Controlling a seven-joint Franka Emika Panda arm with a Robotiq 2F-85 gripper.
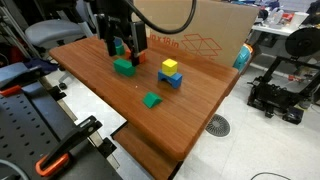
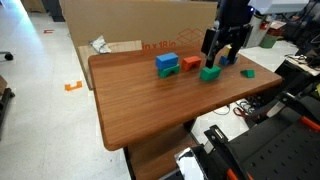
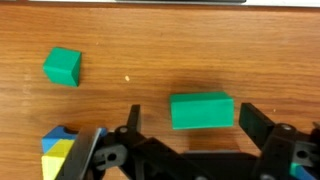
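Observation:
My gripper point(image 1: 125, 48) is open above a green rectangular block point(image 1: 123, 68) on the wooden table. In the wrist view the same green block point(image 3: 202, 110) lies between and a little ahead of the spread fingers point(image 3: 133, 118), with gaps on both sides. It rests on the wood, and nothing is held. A smaller green cube point(image 3: 62, 66) sits apart, toward the upper left of that view. At lower left is a yellow block point(image 3: 56, 158), which exterior view 1 shows on top of a blue block point(image 1: 170, 79).
Beside the green block is a red block point(image 1: 140, 57). Exterior view 2 has a blue block point(image 2: 166, 61) stacked on another green one point(image 2: 168, 72). A cardboard panel point(image 1: 215, 28) stands along the far side. Much of the table point(image 2: 135, 98) is bare.

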